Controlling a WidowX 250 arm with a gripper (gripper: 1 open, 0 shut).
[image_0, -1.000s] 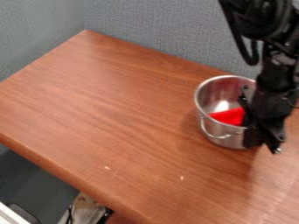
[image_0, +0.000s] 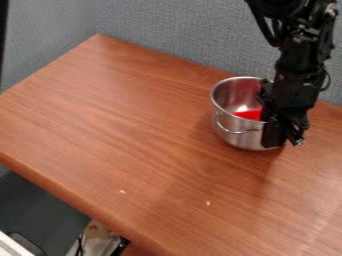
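A shiny steel pot (image_0: 230, 128) with a wire handle stands on the wooden table at the right, toward the back, with a red object (image_0: 249, 114) inside it. My black gripper (image_0: 278, 133) reaches down at the pot's right side, overlapping its rim and wall. Its fingertips are dark and partly merged with the pot's edge, so whether they are open or shut, or touch the pot, is unclear.
The wooden table (image_0: 107, 120) is bare across its left and middle. A grey padded wall (image_0: 174, 30) runs behind it. Dark floor with cables lies beyond the near left edge.
The pot and my arm have moved back and leftward over the last second.
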